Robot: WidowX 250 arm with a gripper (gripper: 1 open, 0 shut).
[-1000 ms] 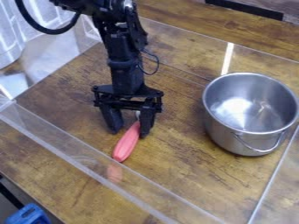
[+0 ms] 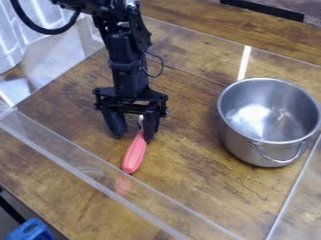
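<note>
My black gripper (image 2: 130, 124) is low over the wooden table, its fingers pointing down at the top end of a pink-red elongated utensil (image 2: 133, 157). The utensil lies slanted toward the front, with a pale part at its upper end partly hidden by the fingers. Whether the fingers are closed on it is unclear. A large steel pot (image 2: 266, 122) stands to the right of the gripper.
A clear transparent barrier (image 2: 75, 164) runs diagonally along the front left. A blue object (image 2: 32, 232) is at the bottom-left corner. The table is bare behind the gripper and in front of the pot.
My gripper has shifted very slightly left from over the utensil's end; the utensil and pot look almost unchanged.
</note>
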